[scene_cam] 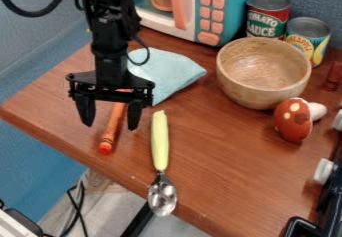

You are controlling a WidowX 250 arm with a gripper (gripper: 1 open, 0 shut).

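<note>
My black gripper [110, 114] stands open over the left of the wooden table, its two fingers either side of and above an orange stick-like object [110, 138], perhaps a carrot. A pale blue cloth [170, 73] lies behind the gripper. A spoon with a pale yellow handle [159, 143] lies to the right, its steel bowl toward the front edge.
A wooden bowl [263, 76], two cans [266, 18] and a toy microwave [197, 11] fill the back right. A red mushroom-like toy [293, 121] sits right. The middle front of the table [227, 171] is clear except for the spoon.
</note>
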